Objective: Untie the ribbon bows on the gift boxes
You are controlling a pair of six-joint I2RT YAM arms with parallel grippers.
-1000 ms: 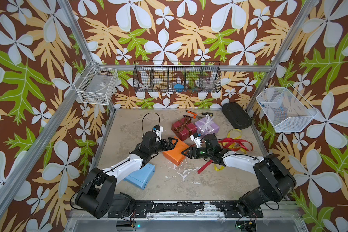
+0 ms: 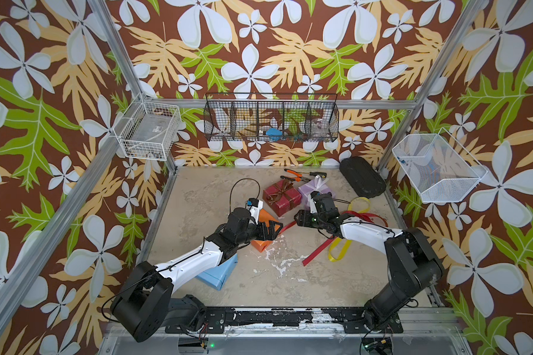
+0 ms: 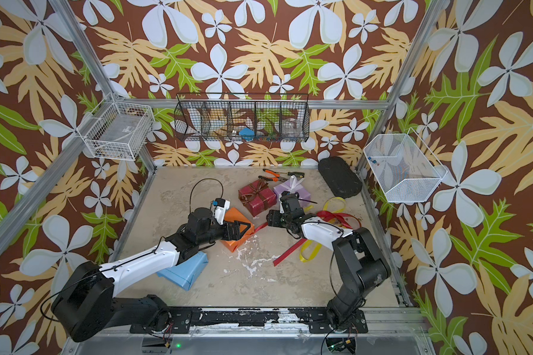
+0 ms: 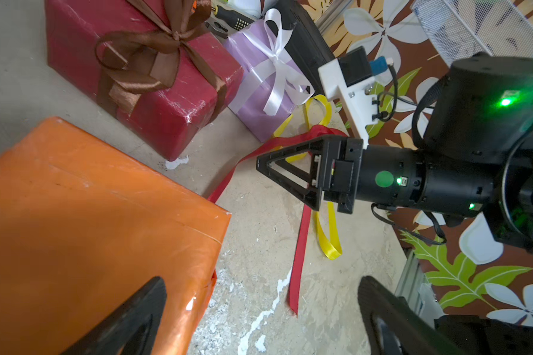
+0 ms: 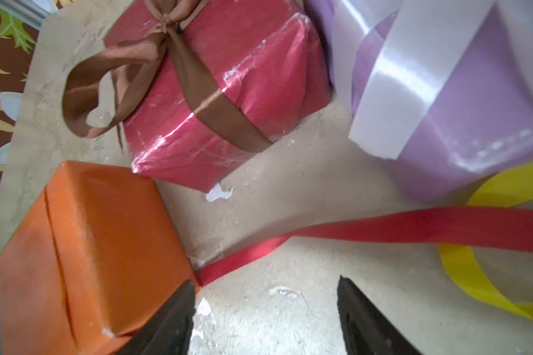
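Note:
The red gift box has a brown ribbon bow. Beside it the lilac box carries a white bow. The orange box shows no bow, and a blue box lies at the front left. My left gripper hangs open over the orange box. My right gripper is before the red and lilac boxes, apparently open, with nothing visibly between its fingertips.
Loose red ribbon and yellow ribbon lie at the right. Pliers and a black case sit behind. Wire baskets hang on the walls.
My right gripper has moved back toward the red and lilac boxes, its arm swinging inward. My left gripper has moved slightly right and forward over the orange box.

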